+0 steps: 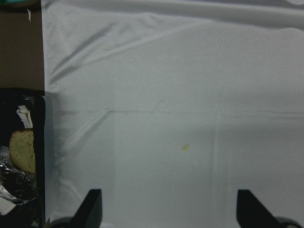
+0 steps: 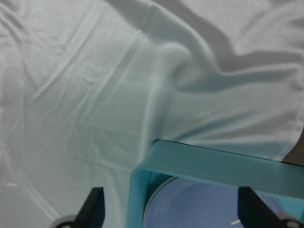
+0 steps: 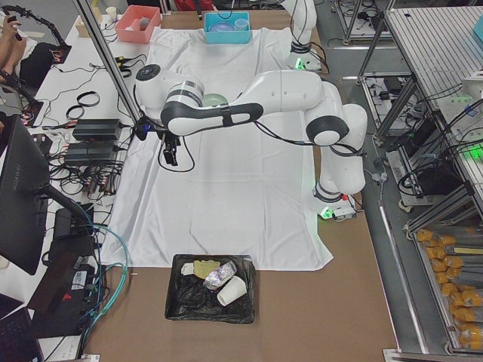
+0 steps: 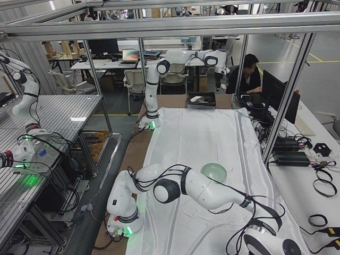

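My left gripper (image 3: 170, 157) (image 4: 218, 81) hangs open over the white cloth (image 3: 226, 211); in the left wrist view its fingers are wide apart, with a black bin (image 1: 39, 109) at the left. A green bowl (image 4: 214, 171) lies on the cloth, partly hidden by the left arm in the camera left view. My right gripper is open above a teal bin (image 3: 226, 38) (image 2: 213, 161) holding a blue bowl (image 2: 192, 206); in the camera views this gripper is cropped or hidden.
The lined black bin (image 3: 172, 286) holds bread, crumpled foil, a white cup and a scrap. A metal post (image 3: 106, 56) and cluttered side table with monitor (image 3: 19, 196) border the left. The cloth's middle is mostly clear.
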